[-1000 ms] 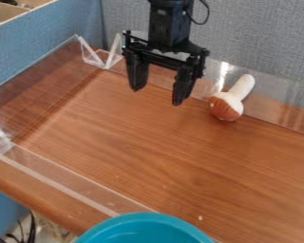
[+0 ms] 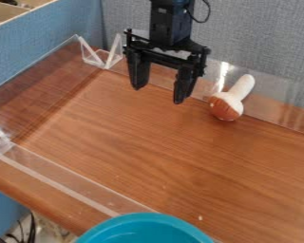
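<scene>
My black gripper point(image 2: 161, 88) hangs over the back of the wooden board, its two fingers spread apart with nothing between them. To its right, near the back rail, lies a plush toy point(image 2: 227, 104) with a brown rounded front and white upright parts, apart from the gripper. A teal bowl point(image 2: 142, 230) is partly in view at the bottom edge.
Clear plastic rails point(image 2: 79, 192) border the wooden surface point(image 2: 142, 157), with white corner brackets at the left and back. A grey padded wall stands behind, a blue wall and wooden box at the left. The board's middle and front right are clear.
</scene>
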